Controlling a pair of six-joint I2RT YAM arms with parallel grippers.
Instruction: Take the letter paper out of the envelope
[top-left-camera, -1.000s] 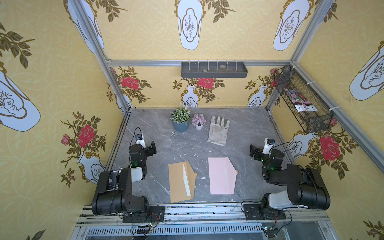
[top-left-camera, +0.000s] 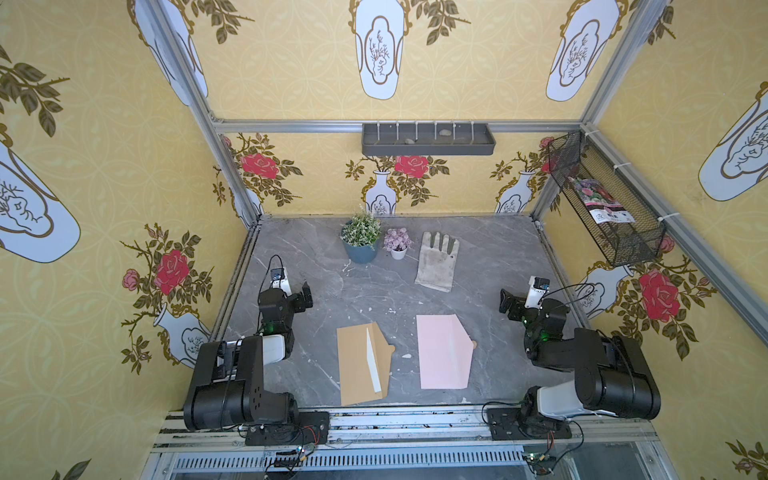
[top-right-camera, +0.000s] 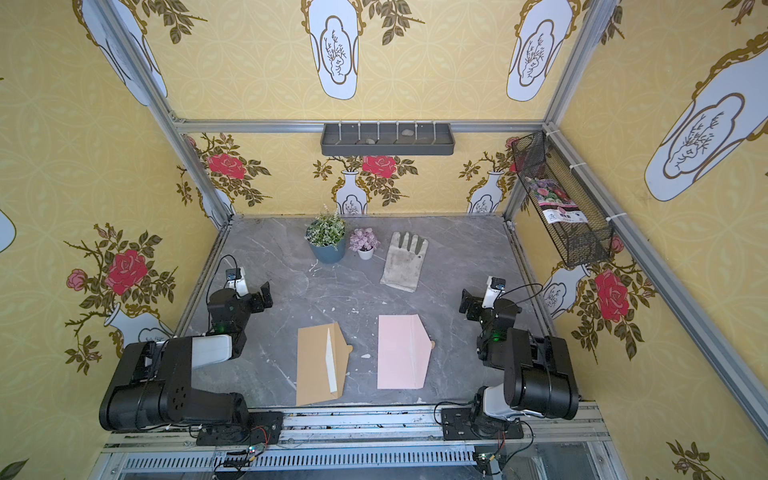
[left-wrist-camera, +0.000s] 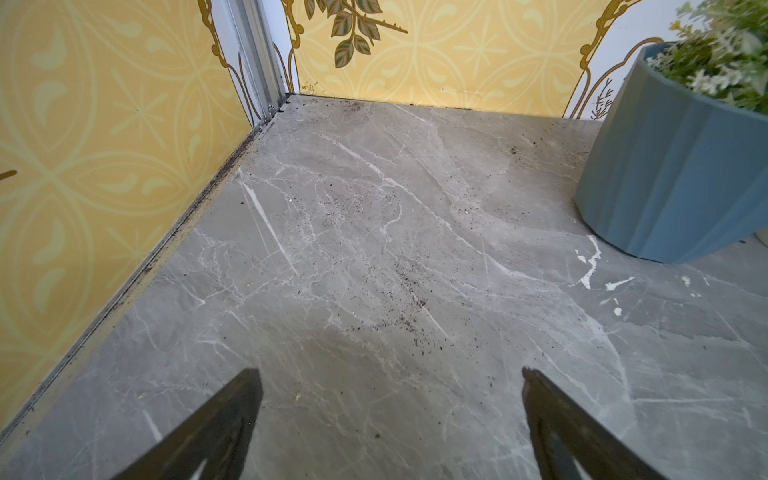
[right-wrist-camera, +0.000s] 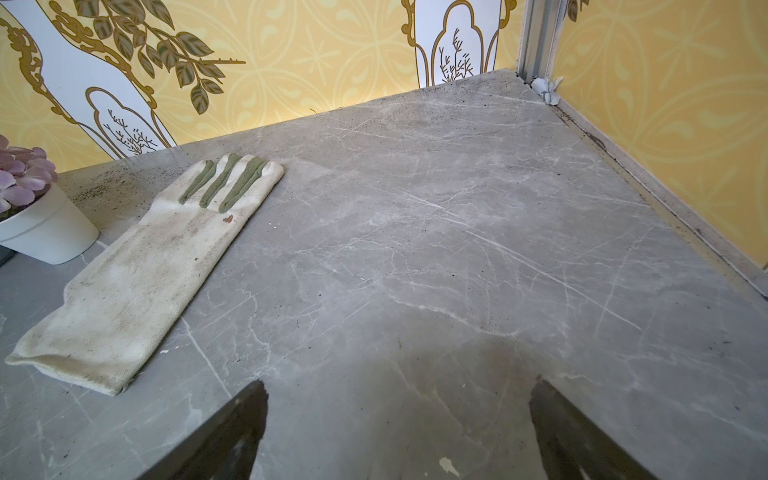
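Note:
A brown envelope (top-left-camera: 357, 366) lies flat near the table's front edge, its flap spread to the right. A white strip of letter paper (top-left-camera: 373, 361) shows at its mouth; the remainder is hidden inside. To its right lies a pink envelope (top-left-camera: 436, 352), flap also pointing right, with a pale strip along the fold. My left gripper is open over bare table, left of and behind the brown envelope. Well to the right of the pink envelope, my right gripper stands open and empty. Neither envelope appears in the wrist views.
Toward the back stand a blue pot of white flowers (top-left-camera: 361, 252), a small white pot (top-left-camera: 398, 253) and a flat work glove (top-left-camera: 437, 264). A wire basket (top-left-camera: 616, 240) hangs on the right wall, and a grey rack (top-left-camera: 428, 149) on the back wall. The table's middle is clear.

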